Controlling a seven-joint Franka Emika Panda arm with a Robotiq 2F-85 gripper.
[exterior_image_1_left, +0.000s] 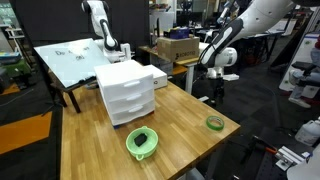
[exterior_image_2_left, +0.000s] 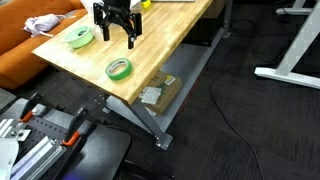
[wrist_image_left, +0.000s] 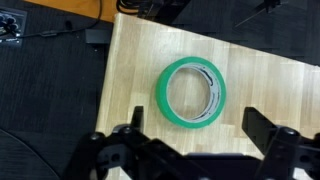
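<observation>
A roll of green tape lies flat near the table corner closest to the arm. The wrist view shows the tape roll from above, with bare wood visible through its ring. My gripper is open, its two dark fingers spread wide with nothing between them. From the second exterior view, the gripper points downward above the table, and the tape roll appears apart from it. A green bowl stands farther along the table with a small dark object inside.
White drawers stand on the table beyond the bowl. A cardboard box is in the background. Around the tape the wooden tabletop is clear, with the table's edge close by. Below sits another cardboard box on a lower shelf.
</observation>
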